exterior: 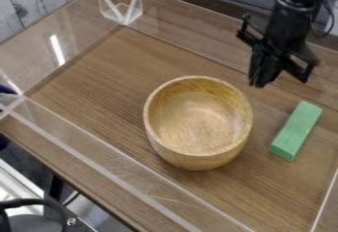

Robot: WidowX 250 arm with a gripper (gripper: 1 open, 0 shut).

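Note:
My gripper [258,76] hangs from the black arm at the upper right, shut, with no object visible between its fingers. It is above the table, behind and to the right of a large round wooden bowl [199,127], which is empty. A green block [295,130] lies on the table right of the bowl, below and right of the gripper and apart from it.
A small clear container [121,7] stands at the back left. The wooden table [93,98] is otherwise bare on the left and at the front right. A grey wall shows beyond its back edge, with black cables at the lower left.

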